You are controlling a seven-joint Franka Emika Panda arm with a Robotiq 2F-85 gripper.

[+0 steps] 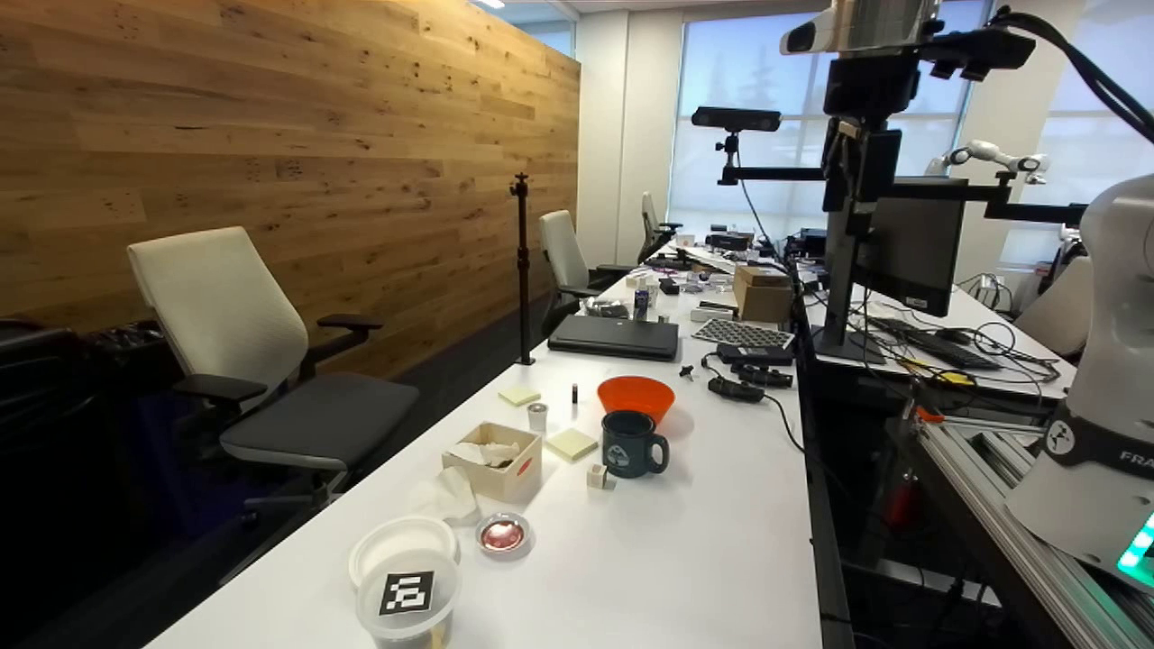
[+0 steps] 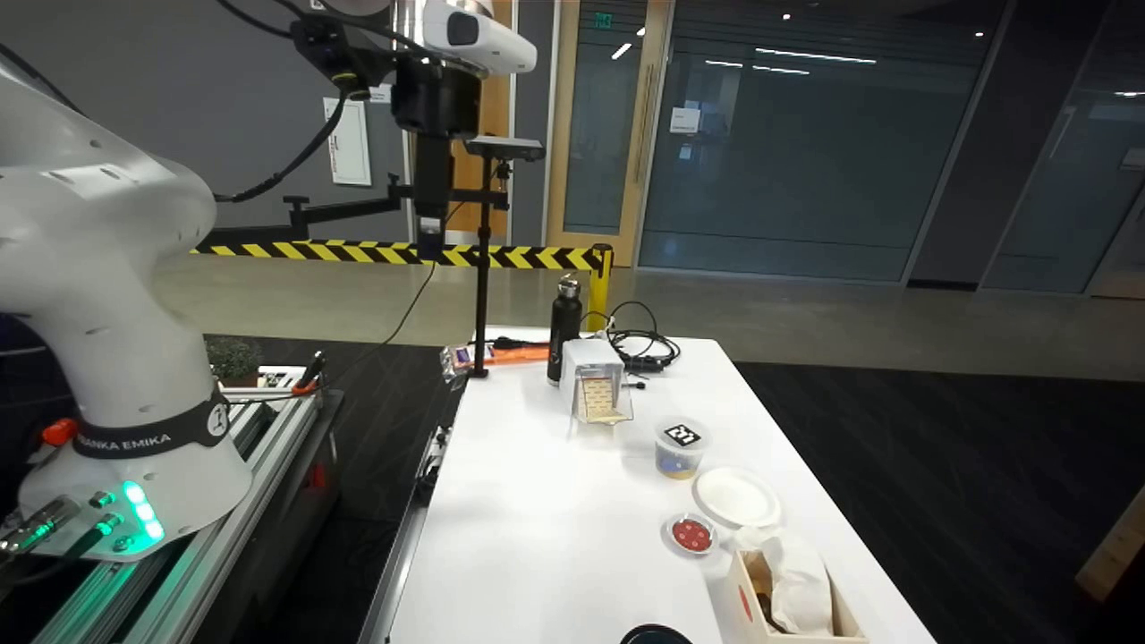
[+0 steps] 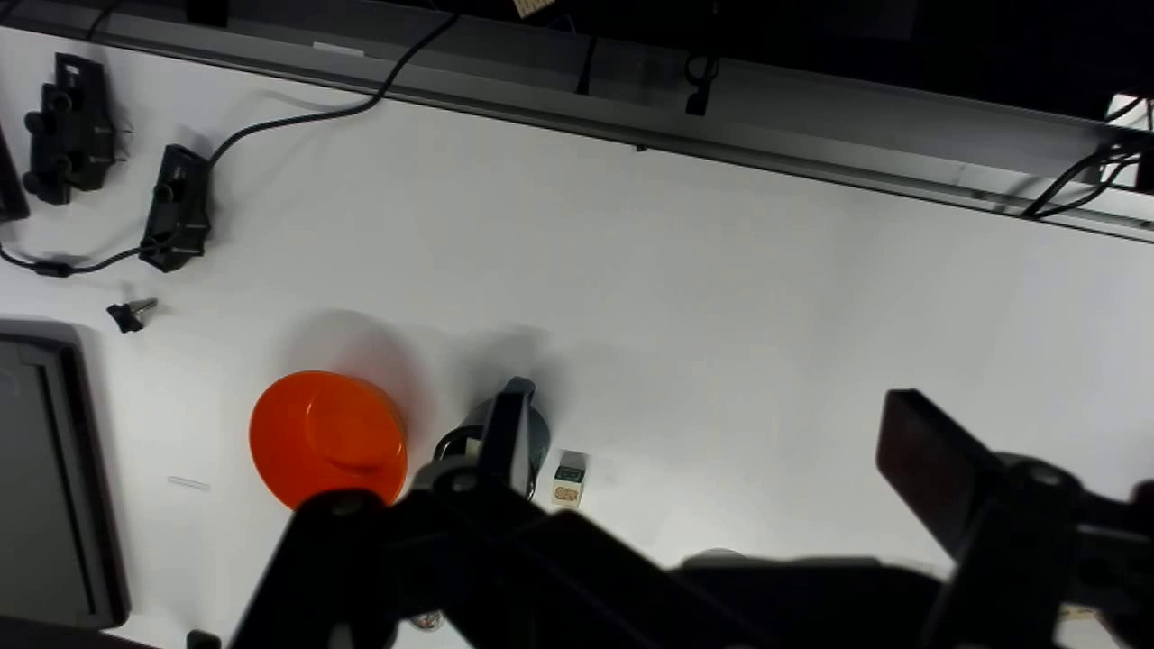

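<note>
High above the white table, my gripper is open, its two dark fingers wide apart with tabletop, a small wooden cube and part of a mug seen between them. In exterior view 1 a dark green mug (image 1: 630, 445) stands upright, handle to the right. Right behind it is an orange bowl (image 1: 636, 397), and a small wooden cube (image 1: 597, 476) sits at its front left. From the wrist, the bowl (image 3: 327, 433) shows fully, the mug is partly covered by the left finger (image 3: 503, 438), and the cube (image 3: 569, 479) lies just right of that finger.
A box with crumpled paper (image 1: 494, 461), sticky notes (image 1: 571, 443), a red-filled dish (image 1: 503, 534), a white lid (image 1: 402, 546) and a marked tub (image 2: 682, 447) line one side. A closed laptop (image 1: 613, 337) lies farther back. The table's robot side is largely clear.
</note>
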